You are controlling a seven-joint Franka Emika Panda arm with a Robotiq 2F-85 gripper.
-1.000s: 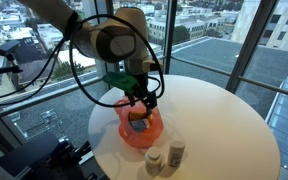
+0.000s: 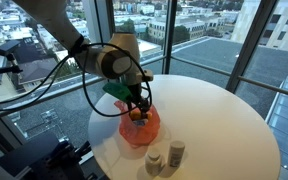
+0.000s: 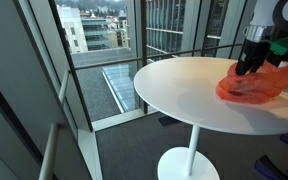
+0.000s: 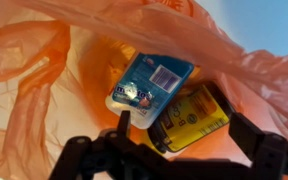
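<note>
An orange-red plastic bag (image 2: 151,132) lies opened out on the white table. In the wrist view, a blue-and-white package with a barcode (image 4: 156,84) and a black-and-yellow package (image 4: 191,117) lie close together inside it. Folds of the bag cross above and beside them. My gripper is open over the bag, its fingers (image 4: 112,150) apart near the lower part of that view. Nothing appears held; contact with the packages is hard to judge. In the second exterior view the gripper (image 3: 248,67) is at the bag's upper left side.
Two upright containers, a pale one (image 2: 153,160) and a greyish one (image 2: 176,153), stand on the table beside the bag. Most of the white tabletop (image 2: 224,115) to the right is clear. Windows surround the table, and dark equipment (image 2: 59,157) is near its left edge.
In the first exterior view, the arm's wrist has shifted left and somewhat lower over the bag. The gripper now covers more of what lies inside. Both containers have stayed put.
</note>
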